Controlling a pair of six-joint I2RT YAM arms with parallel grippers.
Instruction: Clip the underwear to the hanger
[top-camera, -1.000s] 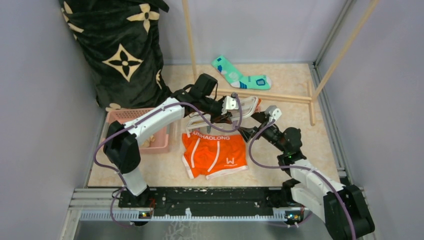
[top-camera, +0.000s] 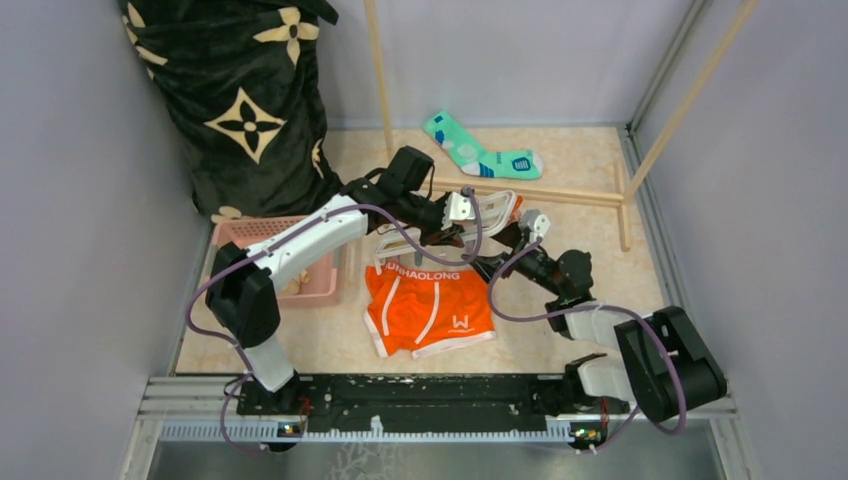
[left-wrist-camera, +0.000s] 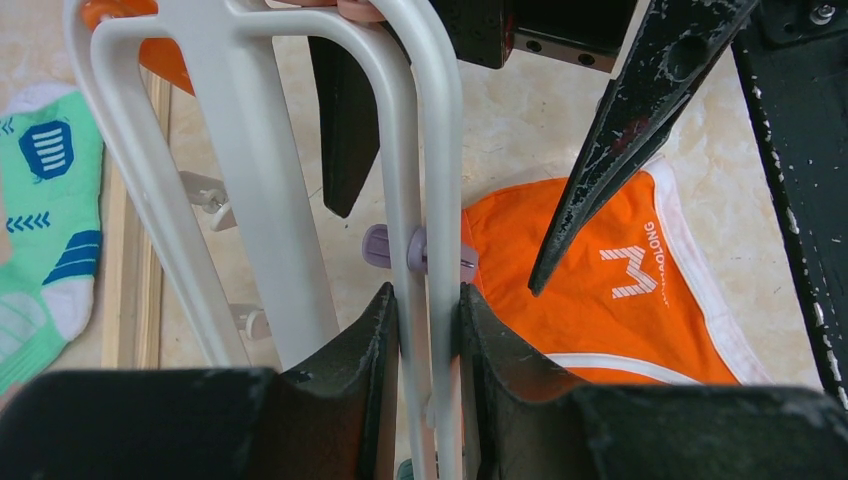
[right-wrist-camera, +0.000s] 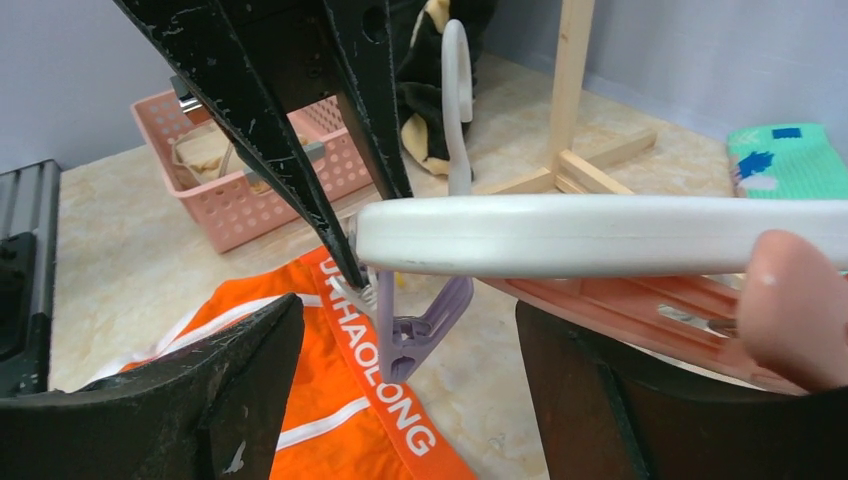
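Note:
Orange underwear (top-camera: 428, 312) with a white-lettered waistband lies flat on the table. Above its waistband is the white hanger (top-camera: 494, 212), gripped between the closed fingers of my left gripper. From the hanger hangs a purple clip, just beyond my left fingers in the left wrist view. My right gripper stands open to the right of the hanger, its two fingers spread on either side of the purple clip in the right wrist view, without visibly touching it. The underwear lies below the clip, apart from it.
A pink basket (top-camera: 325, 285) stands at the left, beside a dark patterned cushion (top-camera: 225, 110). Behind the hanger run a wooden rack (top-camera: 570, 195) and a green sock (top-camera: 470, 150). Other pinkish clips (right-wrist-camera: 790, 310) sit along the hanger. Table to the right is bare.
My right arm has moved a little to the left, bringing its gripper closer to the hanger. The left arm, hanger and underwear look unmoved.

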